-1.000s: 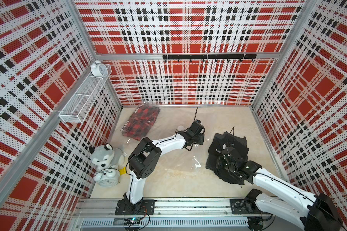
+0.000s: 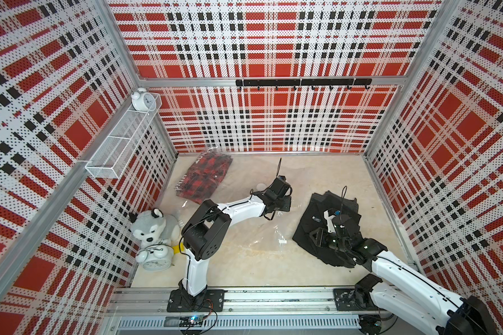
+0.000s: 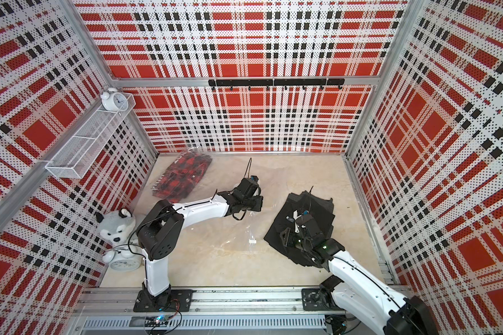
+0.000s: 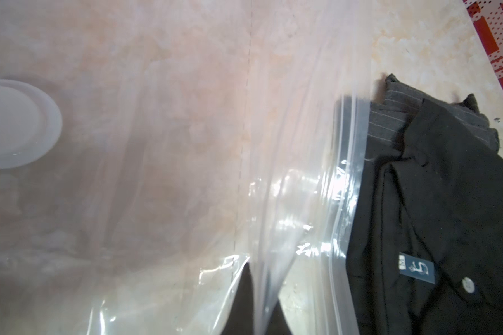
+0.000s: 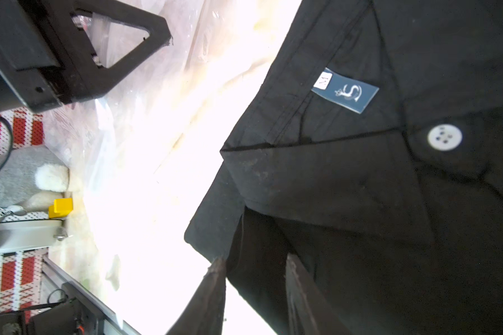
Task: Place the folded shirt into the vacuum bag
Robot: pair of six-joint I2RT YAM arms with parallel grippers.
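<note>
A clear vacuum bag (image 4: 151, 195) lies flat mid-table, its zip edge beside the black folded shirt (image 2: 335, 251), which lies on the right with a label and button showing. My left gripper is shut at the bag's opening, with clear plastic at its fingertips; whether it pinches it is hard to tell. My right gripper is part open over the shirt's left portion, fingertips low against the dark cloth, with no clear grip on it.
A bagged red plaid garment (image 2: 204, 176) lies back left. A plush husky (image 2: 151, 229) and white clock (image 2: 153, 258) stand front left. A wire basket (image 2: 117, 145) hangs on the left wall.
The shirt's left part has spread out flatter toward the bag. My right gripper has shifted slightly, and my left gripper has moved a little left and down.
</note>
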